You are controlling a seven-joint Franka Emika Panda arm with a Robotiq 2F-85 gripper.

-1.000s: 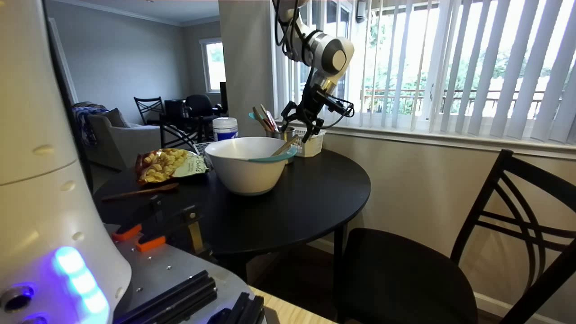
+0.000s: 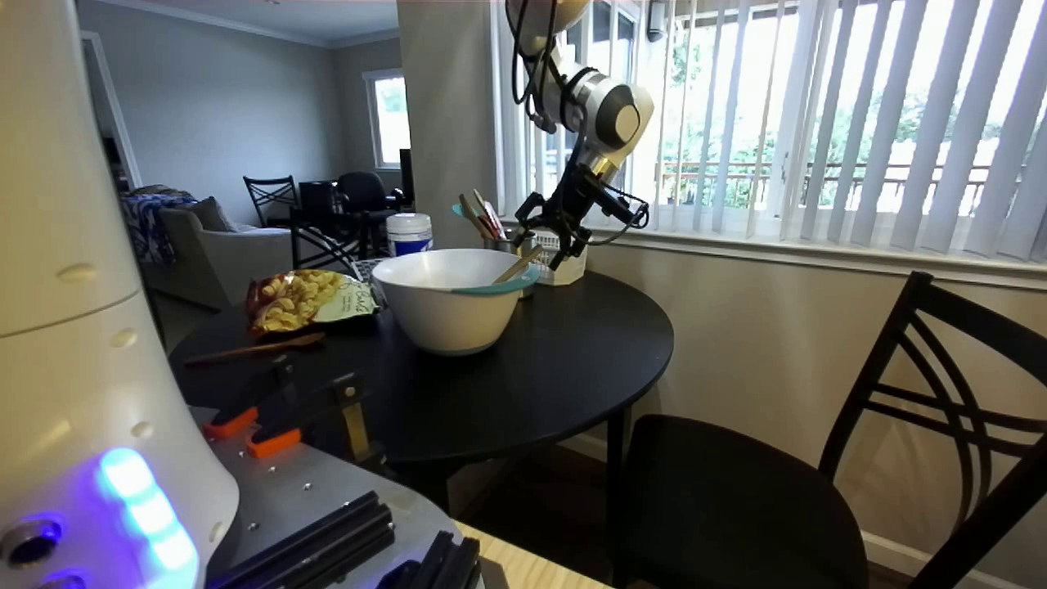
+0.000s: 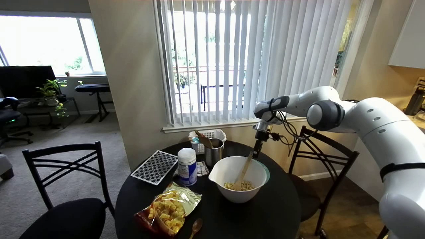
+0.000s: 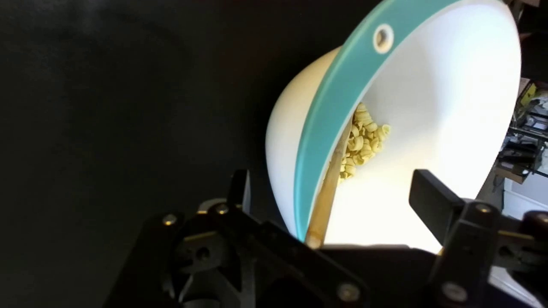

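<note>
A white bowl [image 3: 225, 169] with a teal rim section stands on the black round table. Pasta pieces [image 4: 365, 141] lie in its bottom. Leaning against the teal side is a wooden spoon [image 3: 243, 172], its blade in the pasta and its handle sticking up past the rim. My gripper [image 2: 537, 240] hangs at the handle's end, open. In the wrist view the handle's tip shows between the widely parted fingers, nearer the left one; neither finger visibly presses on it.
An opened pasta bag [image 3: 169, 211] and a second wooden spoon [image 3: 196, 227] lie left of the bowl. Behind stand a white-and-blue canister [image 3: 187, 167], a metal utensil holder [image 3: 213, 152] and a white basket [image 2: 566, 265]. The table's right front is clear.
Within the last second my gripper has come down slightly and shifted a little to the right in exterior view 1. The bowl and its spoon have stayed put.
</note>
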